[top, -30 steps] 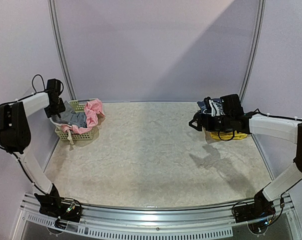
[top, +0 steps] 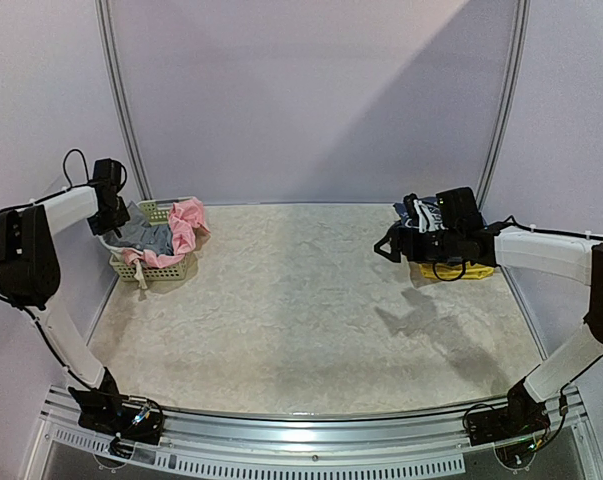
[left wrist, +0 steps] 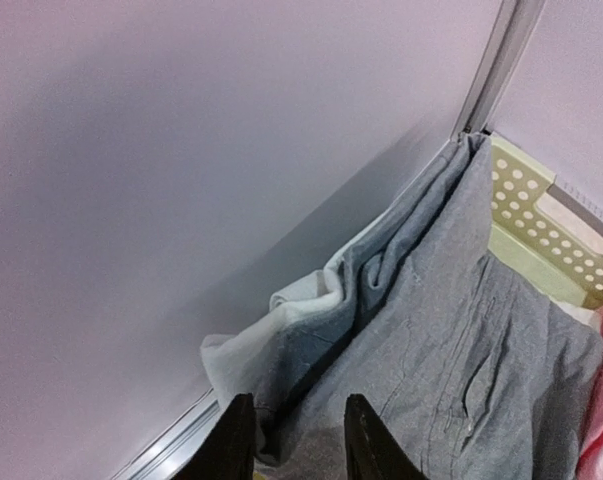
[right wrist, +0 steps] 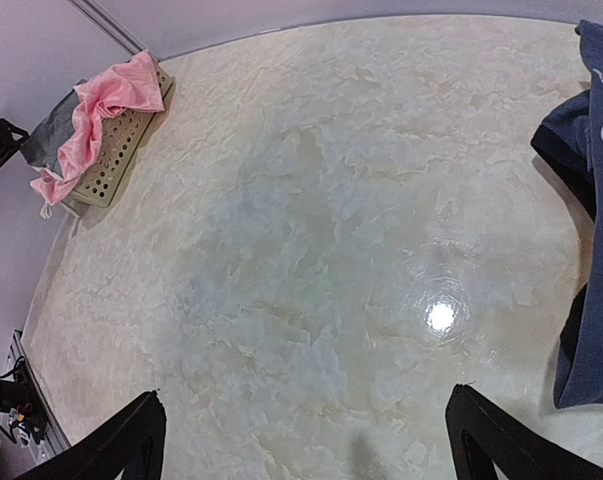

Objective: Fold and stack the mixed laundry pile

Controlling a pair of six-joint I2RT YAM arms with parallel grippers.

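In the basket [top: 171,271] at the far left lie a grey garment [left wrist: 441,370] with a white part along its edge and a pink cloth [top: 186,220]. My left gripper is over the grey garment, its fingertips apart at a fold beside the wall. My right gripper hangs open on the right, near a pile of folded dark blue cloth [right wrist: 601,300] with yellow cloth [top: 466,271] beneath it.
The middle of the table [top: 311,310] is clear. Walls stand close behind and to the left of the basket, and to the right of the folded pile.
My right arm has shifted very slightly over the last second. The left arm and the laundry look almost unchanged in the top view.
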